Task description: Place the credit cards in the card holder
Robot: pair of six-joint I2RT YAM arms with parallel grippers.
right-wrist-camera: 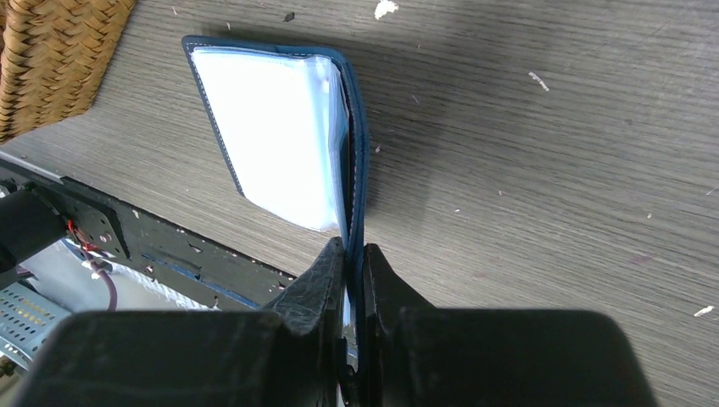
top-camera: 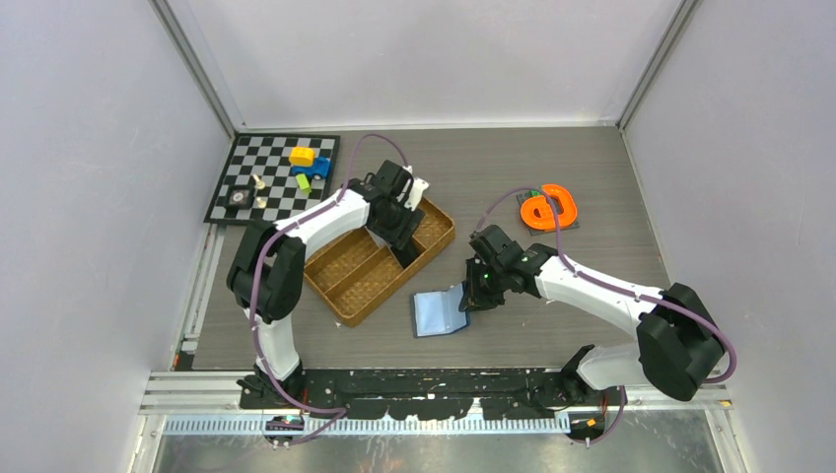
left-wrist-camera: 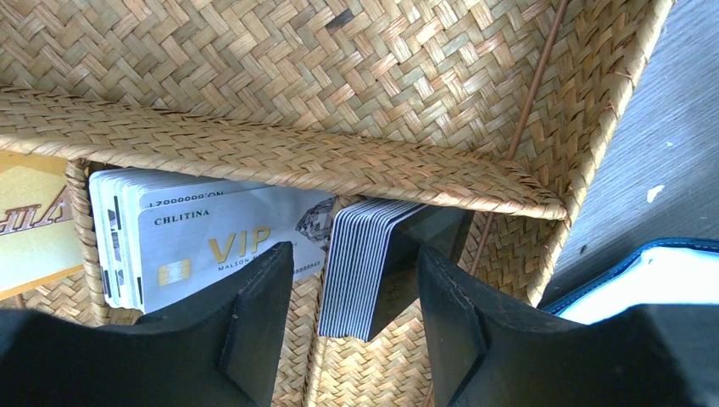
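Observation:
In the left wrist view, a stack of dark-faced, white-edged cards (left-wrist-camera: 359, 267) leans in one compartment of the woven basket (top-camera: 335, 313). Beside it stand silver VIP cards (left-wrist-camera: 229, 229), and an orange-yellow card (left-wrist-camera: 34, 220) shows at the left edge. My left gripper hangs over the basket, its fingers parted on either side of the dark stack, with no clear contact. On the table the card holder (right-wrist-camera: 271, 136), blue with clear sleeves, lies partly open. My right gripper is shut on its upright blue edge.
A checkered board (top-camera: 266, 202) with toy blocks (top-camera: 302, 157) is at the back left. An orange toy (top-camera: 549, 207) rests at the right. Bare tabletop (top-camera: 493, 168) lies behind the card holder and to its right.

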